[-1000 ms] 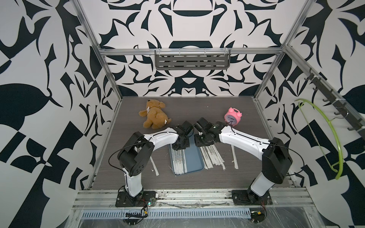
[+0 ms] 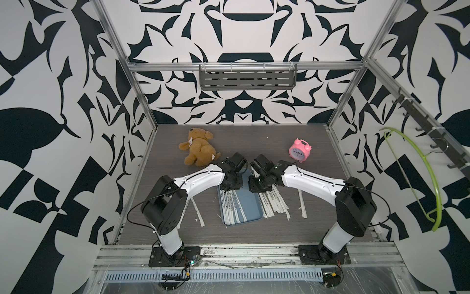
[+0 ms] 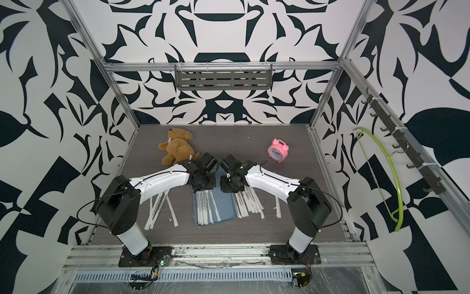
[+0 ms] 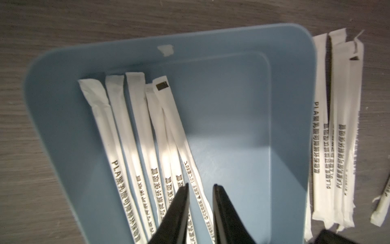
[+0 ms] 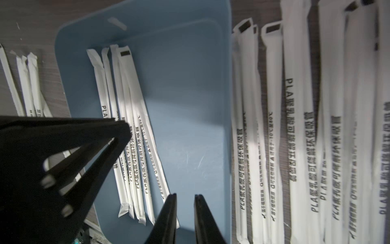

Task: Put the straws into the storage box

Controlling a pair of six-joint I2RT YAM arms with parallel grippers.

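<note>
A blue-grey storage box (image 4: pixel 235 105) lies at the table's centre, several paper-wrapped straws (image 4: pixel 140 134) side by side along its left half. My left gripper is over the box, its fingers part open with no straw held; its tips overlap the straws in view. My right gripper stands open and empty above the box's right part. Outside the box's right wall lies a row of several more wrapped straws (image 5: pixel 300 122). In the top right view a few loose straws (image 3: pixel 159 208) rest on the table to the left, and another straw (image 3: pixel 278 207) farther right.
The two grippers are close together over the box; in the right wrist view the left gripper's dark fingers (image 5: pixel 101 134) cover part of the straws. A brown teddy bear (image 2: pixel 199 147) lies at the back left, a pink alarm clock (image 2: pixel 299 150) at the back right. The back centre is clear.
The left arm has swung a little to the left, and a slanted straw now shows on the right edge of the boxed ones. The right arm has shifted only slightly.
</note>
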